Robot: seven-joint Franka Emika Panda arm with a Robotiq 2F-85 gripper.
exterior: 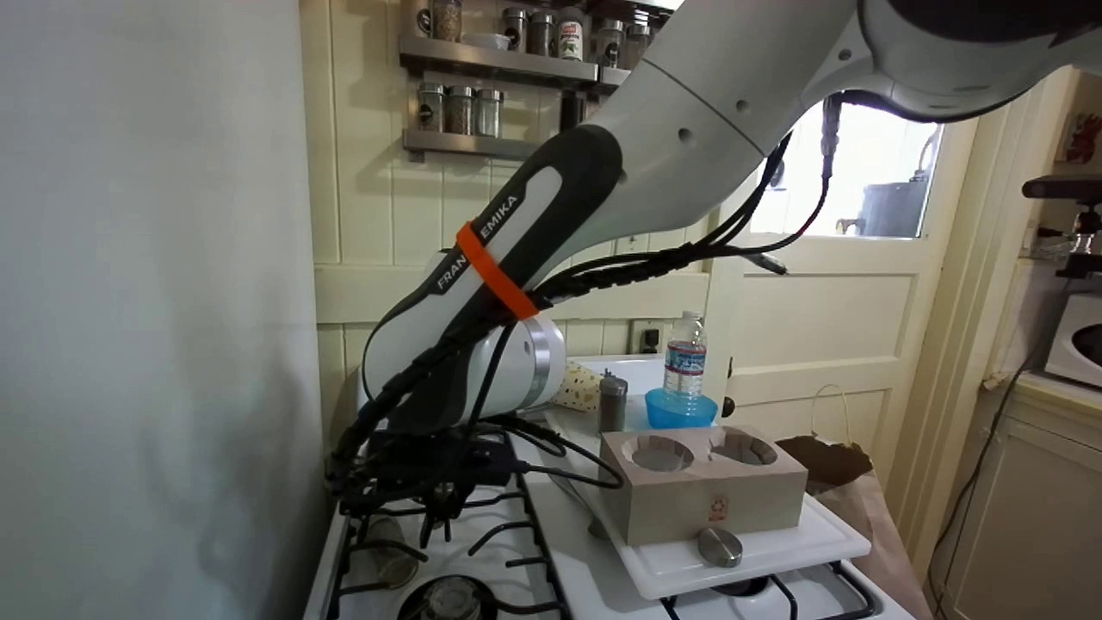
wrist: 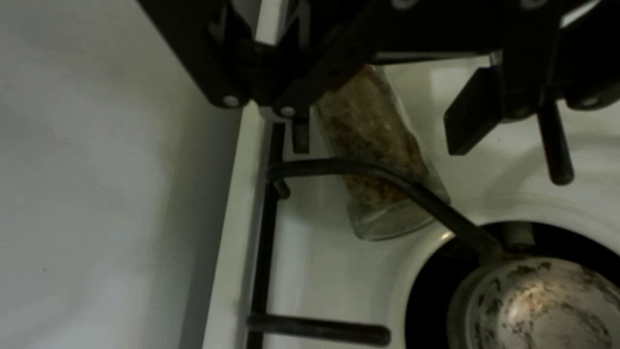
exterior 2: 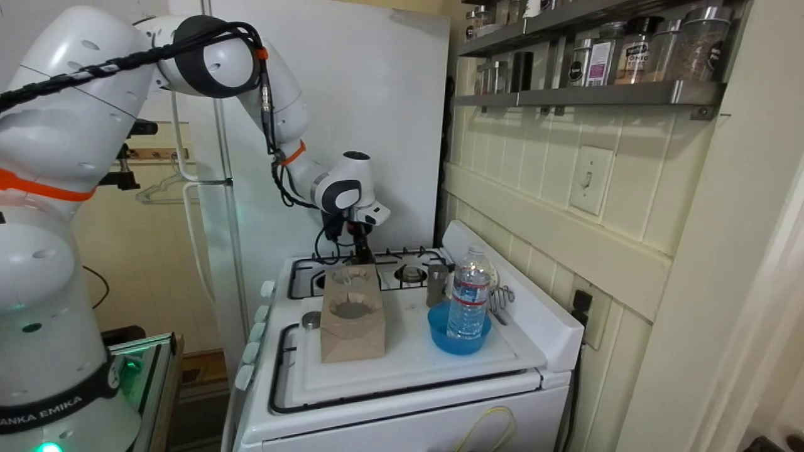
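A clear glass jar point(wrist: 378, 134) with brown, grainy contents lies on its side on the white stovetop, under a black grate bar, in the wrist view. My gripper is over it with its fingers apart, one on each side of the jar as the wrist camera sees it. Nothing is held between them. In exterior view 1 the same jar point(exterior: 393, 563) shows at the stove's left edge, just below the gripper point(exterior: 439, 527). From exterior view 2 the jar is hidden, and the gripper point(exterior 2: 363, 252) is partly visible behind the cardboard box.
A cardboard box point(exterior: 713, 506) with two round holes stands on a white board point(exterior: 826, 542), a metal lid point(exterior: 720, 548) beside it. A water bottle point(exterior 2: 468, 301) stands in a blue bowl point(exterior 2: 439, 331). Grate bars point(wrist: 343, 166) and the side of the fridge crowd the jar.
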